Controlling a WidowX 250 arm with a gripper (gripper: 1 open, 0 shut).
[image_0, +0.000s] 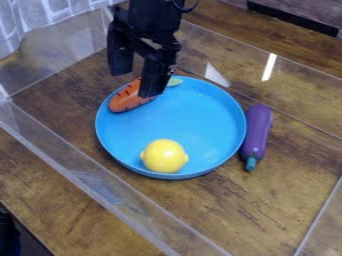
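Note:
My black gripper hangs open above the upper left of the blue plate, its fingers spread over an orange carrot-like piece with a green tip at the plate's rim. A yellow lemon-like piece rests near the front of the plate. A purple eggplant-like piece lies on the table just right of the plate.
The wooden table has clear room at the front and right. A transparent edge or panel runs along the left, and another strip crosses at the right.

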